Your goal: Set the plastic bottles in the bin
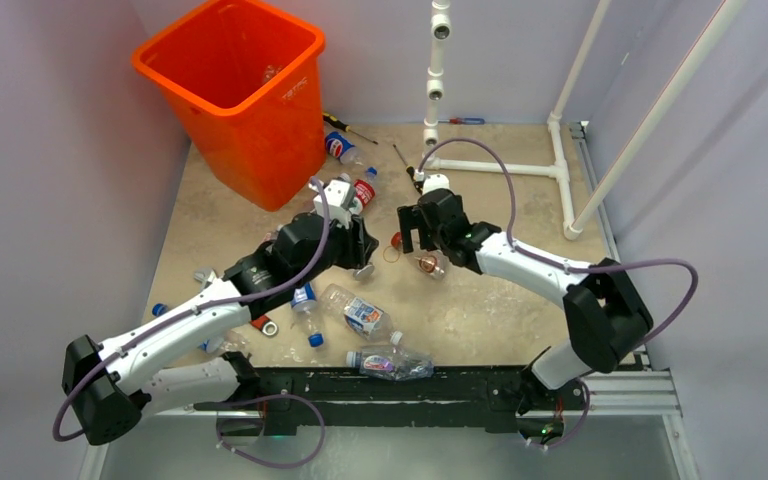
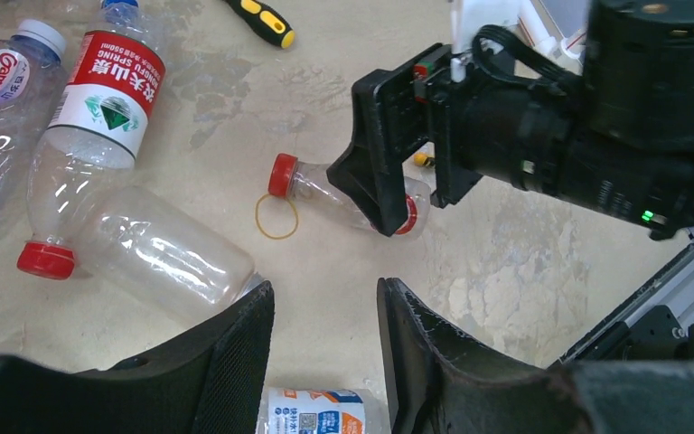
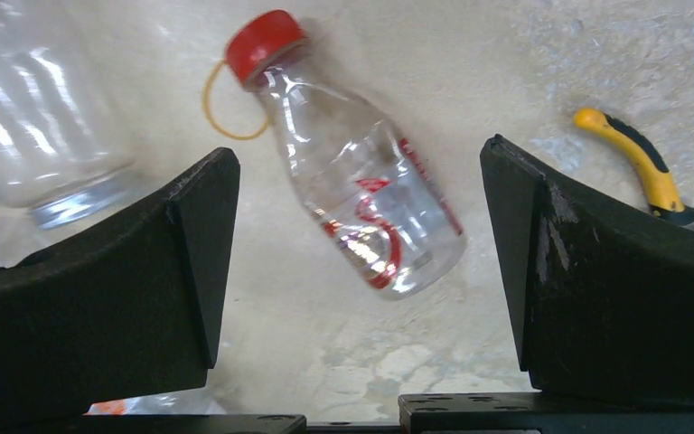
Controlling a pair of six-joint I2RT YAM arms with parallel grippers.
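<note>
The orange bin (image 1: pixel 260 140) stands back left. My left gripper is part open over bottles, fingers apart with floor between: a clear bottle (image 2: pixel 163 244), a red-label bottle (image 2: pixel 104 90) and a Cruca-style purple-label bottle (image 2: pixel 0 136). My right gripper stands open above a small red-capped bottle (image 3: pixel 370 199), nothing between its fingers. Other bottles lie nearer the front, among them a blue-capped bottle (image 1: pixel 307 315), a white-capped bottle (image 1: pixel 360 310) and a dark-looking bottle (image 1: pixel 390 364).
A white pipe frame (image 1: pixel 500 168) occupies the back right. Screwdrivers (image 2: pixel 262 23), a yellow-handled tool (image 3: pixel 642 158) and a rubber band (image 2: pixel 276 235) lie on the floor. Clear floor shows to the right.
</note>
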